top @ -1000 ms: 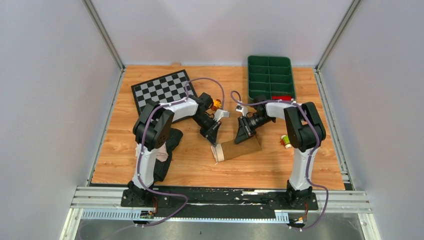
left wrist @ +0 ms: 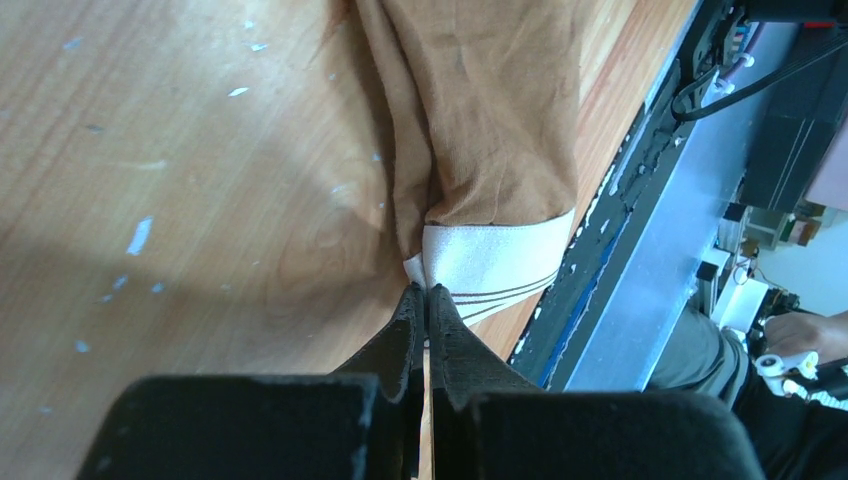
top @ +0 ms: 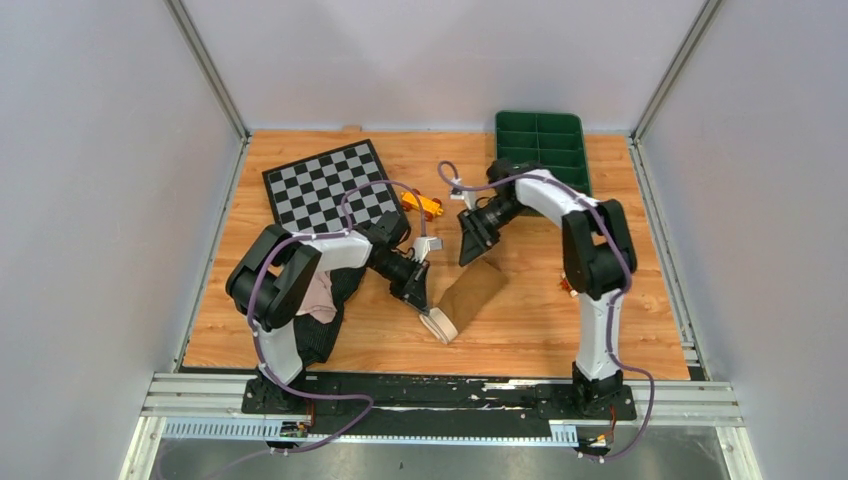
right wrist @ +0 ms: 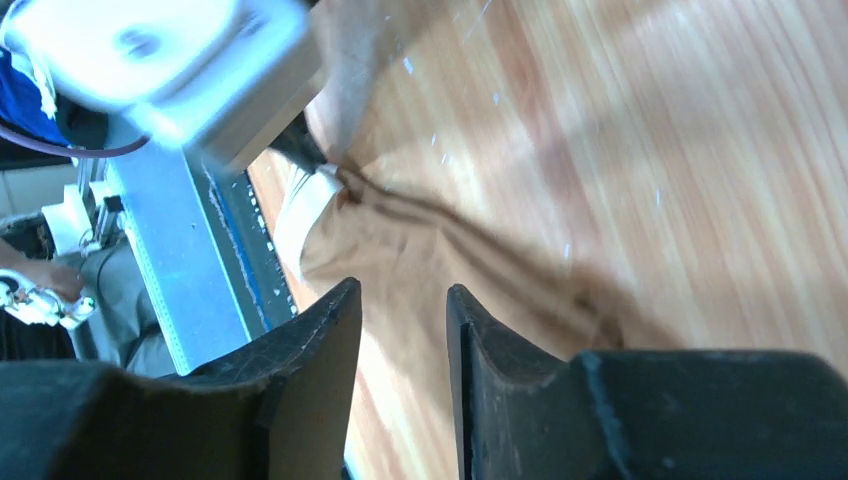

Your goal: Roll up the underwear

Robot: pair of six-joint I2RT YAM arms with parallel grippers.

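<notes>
Brown underwear [top: 474, 294] with a white, striped waistband [left wrist: 492, 255] lies folded long on the wooden table, waistband toward the front left. My left gripper is shut on the waistband's edge, at its near corner in the left wrist view. My right gripper is part open above the far brown end of the cloth, nothing seen held between its fingers; its view is blurred.
A checkered board [top: 310, 185] lies at the back left, a yellow toy [top: 425, 205] beside it, and a green compartment tray [top: 530, 145] at the back right. Dark and pink cloths [top: 325, 335] lie front left. The front centre-right is clear.
My left gripper has moved toward the front left, swinging the waistband end with it so the underwear lies more diagonally. My right gripper has moved back and left, off the cloth.
</notes>
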